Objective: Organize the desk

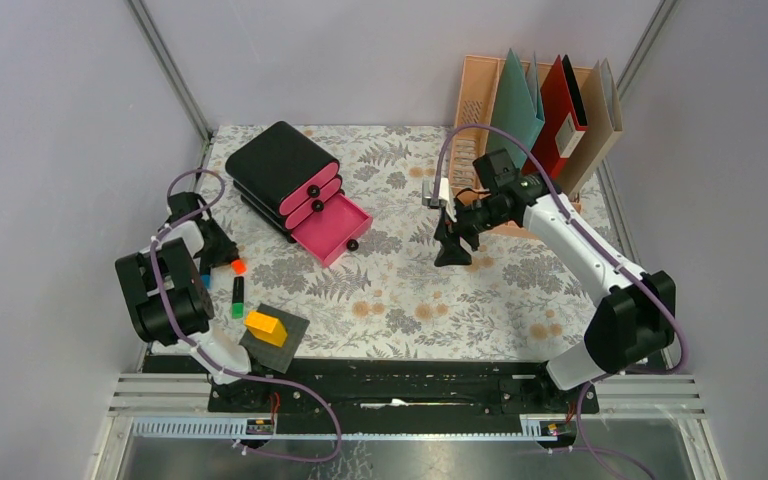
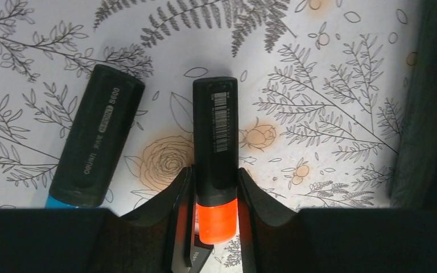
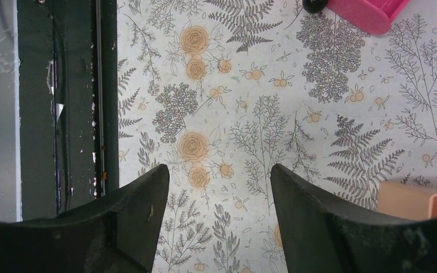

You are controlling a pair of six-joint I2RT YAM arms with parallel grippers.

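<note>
A black marker with an orange end is held between the fingers of my left gripper, which is shut on it near the orange end. In the top view that orange end shows just past the gripper. To its left in the left wrist view lies a black marker with a blue end; in the top view the gripper mostly covers it. A green-ended black marker lies below. The pink drawer of the black cabinet stands pulled out. My right gripper hangs open and empty over bare cloth.
At the back right a wooden rack holds several folders, among them a green one and a red one. A yellow block rests on a dark grey pad at the front left. The middle of the desk is clear.
</note>
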